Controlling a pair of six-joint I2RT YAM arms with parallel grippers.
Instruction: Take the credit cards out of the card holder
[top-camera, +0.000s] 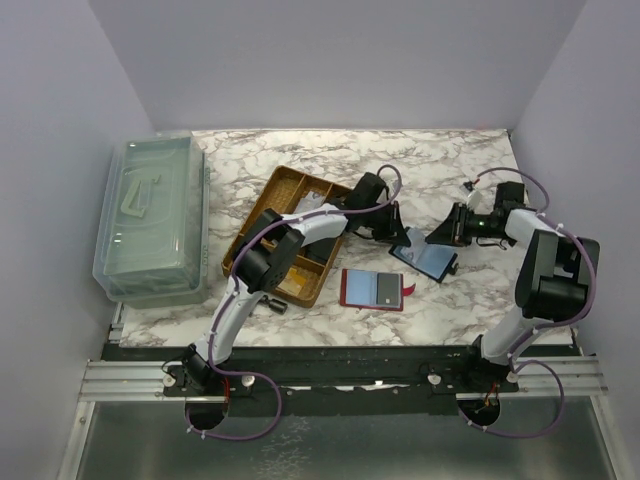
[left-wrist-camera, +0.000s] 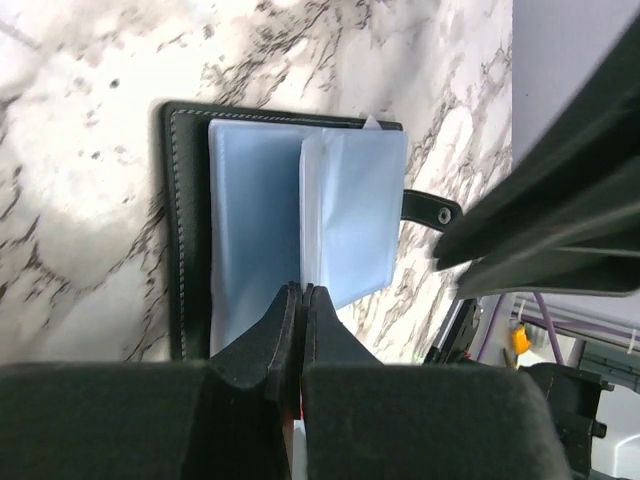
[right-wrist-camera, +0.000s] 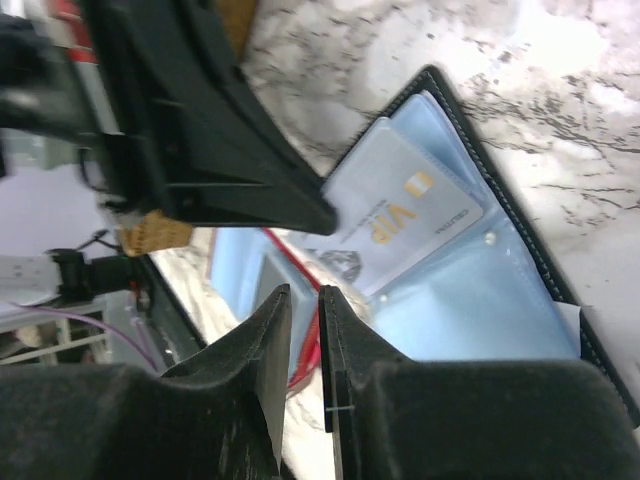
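Observation:
The dark card holder lies open on the marble, showing light-blue sleeves; a pale card marked VIP lies in it. My left gripper is shut at the holder's middle, against the upright edge of a light-blue flap, with nothing clearly held between its fingers. My right gripper hovers over the holder's right part; in its own view the fingertips are close together at the bottom, and how far apart they stand is unclear.
A second holder, red-edged with blue and grey insides, lies in front. A brown compartment box sits left under the left arm, and a green lidded case stands at far left. The marble behind is clear.

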